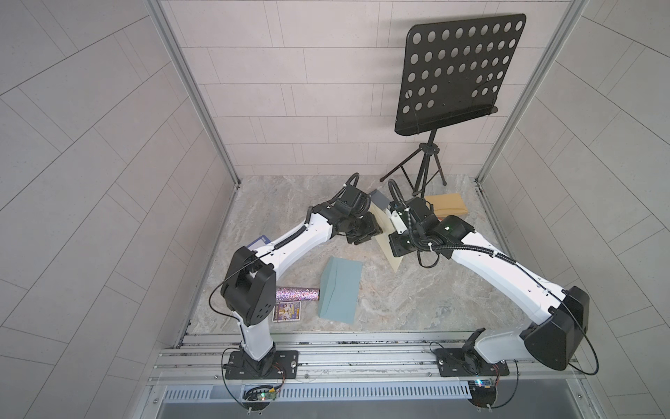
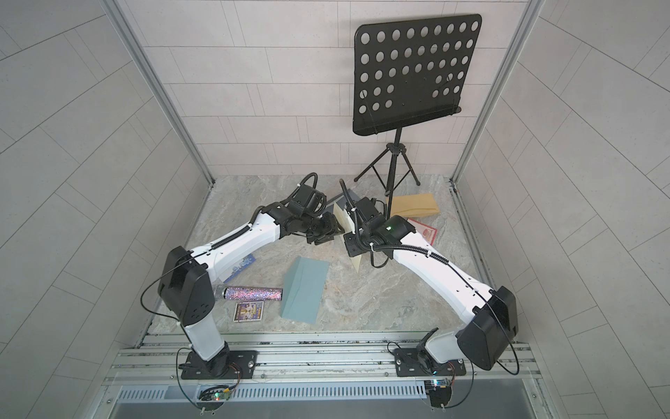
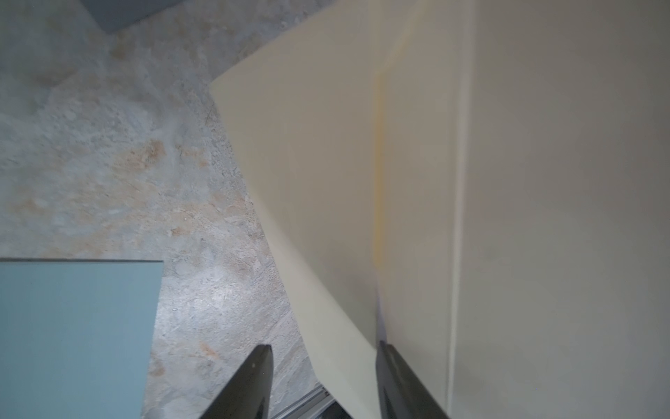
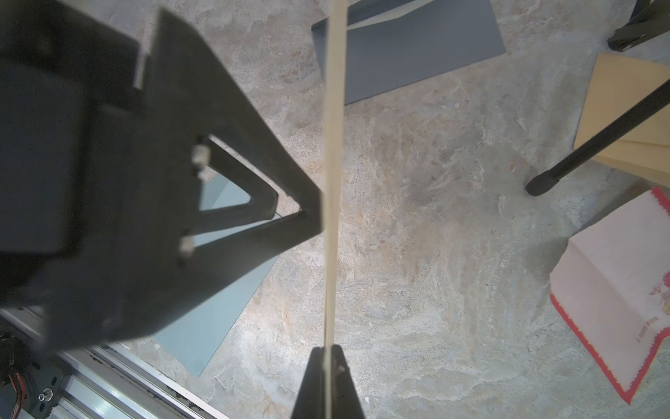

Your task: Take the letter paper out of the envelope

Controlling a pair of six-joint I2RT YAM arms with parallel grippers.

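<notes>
A cream envelope [image 1: 389, 257] is held up between the two arms, apart from the table. Edge-on in the right wrist view, the envelope [image 4: 333, 160] runs down between the tips of my right gripper, which is shut on it. My left gripper is part open at the envelope's flap side. In the left wrist view the flap [image 3: 307, 153] spreads left, and its lower edge passes between the fingers; the right-hand fingertip [image 3: 391, 363] is close to the fold. A thin yellowish line and a purplish sliver show along the mouth. I cannot make out the letter paper clearly.
A light blue envelope [image 1: 340, 289], a glittery tube [image 1: 298, 294] and a card [image 1: 287, 311] lie at front left. Behind are a dark grey envelope [image 4: 418, 49], a tan envelope [image 1: 446, 205] and the music stand [image 1: 460, 70]. The front right table is clear.
</notes>
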